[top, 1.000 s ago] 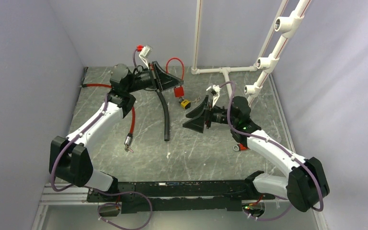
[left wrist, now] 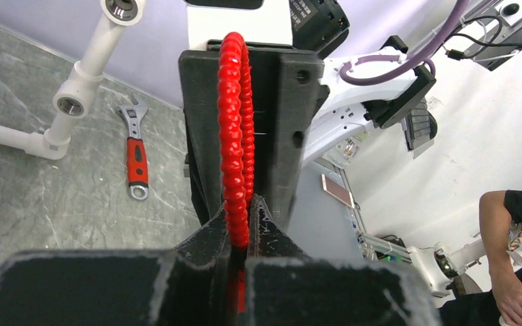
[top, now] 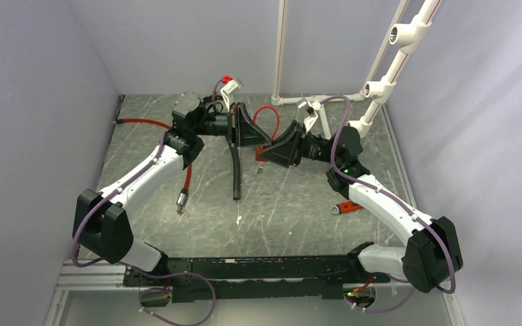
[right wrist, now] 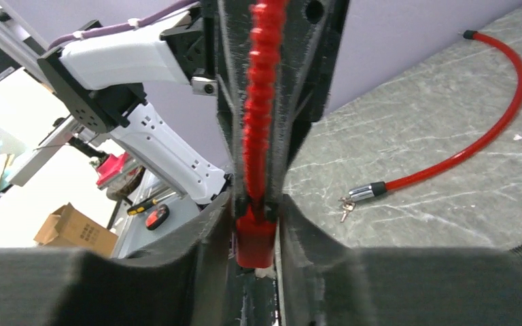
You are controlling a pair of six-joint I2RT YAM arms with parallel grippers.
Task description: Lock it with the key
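A red lock hangs between my two grippers, its block-like body (right wrist: 256,244) below a ribbed red loop (left wrist: 231,129). My left gripper (top: 266,142) is shut on the red lock, with the loop rising from between its fingertips in the left wrist view. From the front right, my right gripper (top: 265,151) has brought its fingers to either side of the lock body, the fingers only partly apart; whether they press on it I cannot tell. Below the body a small metallic piece, perhaps a key (top: 260,169), shows in the top view.
A separate red cable lock (right wrist: 442,166) with keys (right wrist: 346,207) in its end lies on the left of the table. A black hose (top: 236,173) lies mid-table. On the right rest a red-handled wrench (left wrist: 136,159) and a white pipe frame (top: 380,92). The table's front middle is clear.
My left gripper has carried the red lock right and toward the front. The right gripper has come up to it, and its fingers have drawn closer together. A yellow item seen about a second ago no longer shows in the top view.
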